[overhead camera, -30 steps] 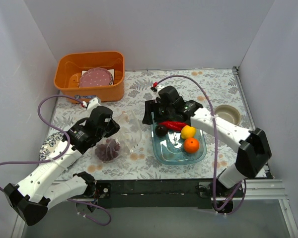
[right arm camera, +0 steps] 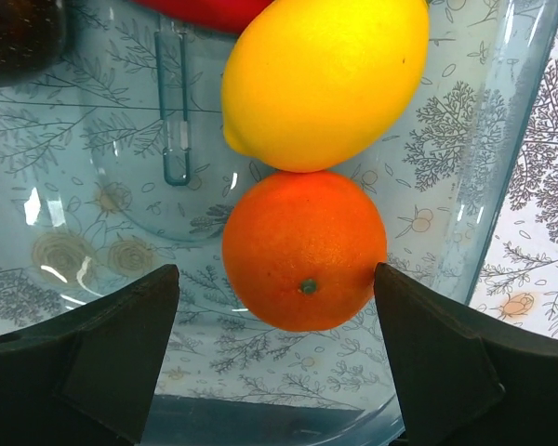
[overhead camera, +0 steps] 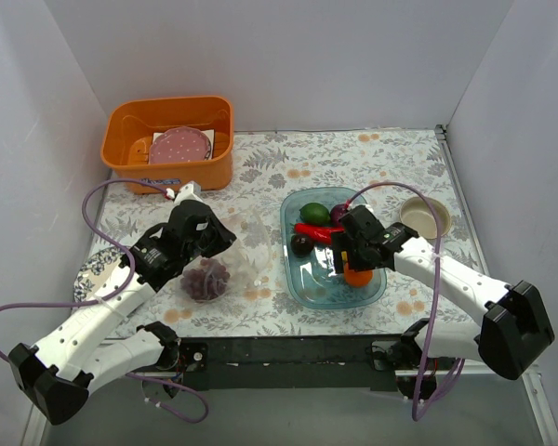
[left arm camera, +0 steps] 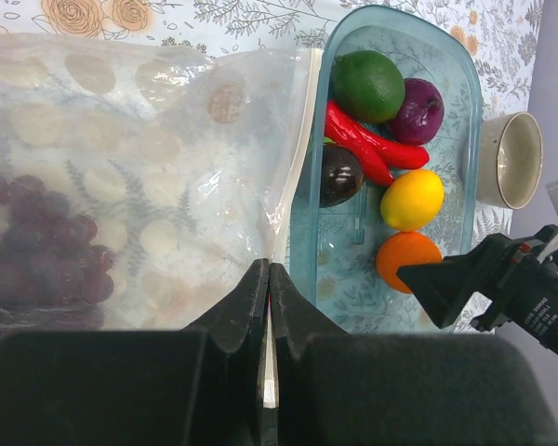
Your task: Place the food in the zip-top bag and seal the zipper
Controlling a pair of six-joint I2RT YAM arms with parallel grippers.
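Observation:
A clear zip top bag (left arm camera: 149, 186) with dark red grapes (left arm camera: 46, 251) inside lies left of the blue tray (overhead camera: 307, 293). My left gripper is shut at the bag's edge; whether plastic is between its tips is unclear. My right gripper hangs open over an orange (right arm camera: 303, 246), one finger on each side. The tray also holds a lemon (right arm camera: 321, 79), red peppers (left arm camera: 363, 144), an avocado (left arm camera: 340, 175), a lime (left arm camera: 367, 85) and a purple round item (left arm camera: 417, 110).
An orange bin (overhead camera: 121, 149) with a pink plate (overhead camera: 179, 147) stands at the back left. A beige bowl (overhead camera: 426, 216) sits right of the tray. The back middle of the table is clear.
My right gripper has moved right and toward the front, from the tray's back left to over the orange. The left arm has shifted slightly.

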